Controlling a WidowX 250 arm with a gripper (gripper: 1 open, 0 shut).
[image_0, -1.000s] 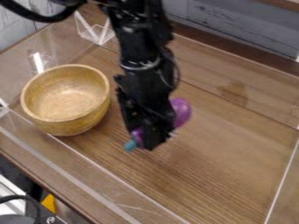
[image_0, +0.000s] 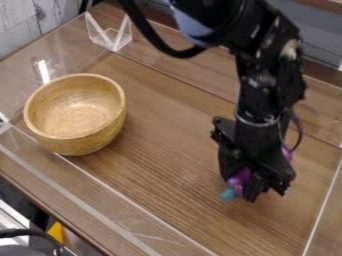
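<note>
My gripper (image_0: 247, 170), a black, many-jointed mechanism, hangs low over the right side of the wooden table, shut on a small purple and teal object (image_0: 238, 186). The object is mostly hidden behind the fingers, so its shape is unclear.
A yellowish wooden bowl (image_0: 75, 112) sits on the left side. A white wire-like holder (image_0: 110, 32) stands at the back left. The middle and front of the table are clear. A tray-like edge runs along the back right.
My gripper has moved steadily to the right across the table with the purple and teal object in it. The bowl has stayed on the left.
</note>
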